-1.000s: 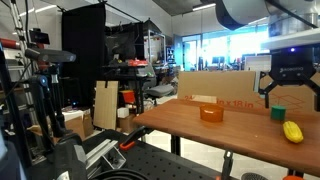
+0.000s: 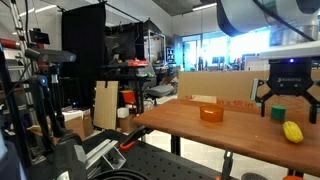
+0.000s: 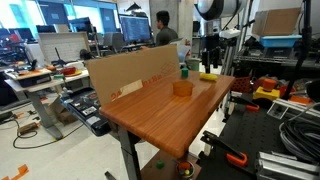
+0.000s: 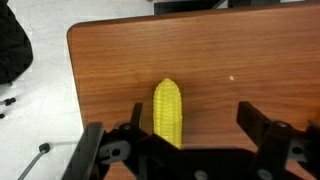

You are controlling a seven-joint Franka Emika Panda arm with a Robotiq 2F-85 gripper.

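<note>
A yellow corn cob [image 2: 292, 132] lies on the wooden table near its right end. My gripper [image 2: 289, 110] hangs above it, open, its fingers pointing down and nothing held between them. From the wrist, the corn [image 4: 168, 110] shows lengthwise between the spread fingers, closer to the left fingertip [image 4: 137, 114]; its lower end is hidden by the gripper. An orange bowl [image 2: 211, 113] rests near the middle of the table. Behind the corn stands a green cylindrical object [image 2: 278, 113]. In the second exterior view the corn [image 3: 208, 77] lies past the bowl [image 3: 182, 88].
Along the table's far side runs a tan upright panel [image 3: 145, 75]. Bare tabletop [image 2: 175, 119] stretches left of the bowl. The table edge [image 4: 73, 65] is close to the corn's left in the wrist view.
My gripper has come down a little toward the corn and remains open. Corn, bowl and green object have stayed in place.
</note>
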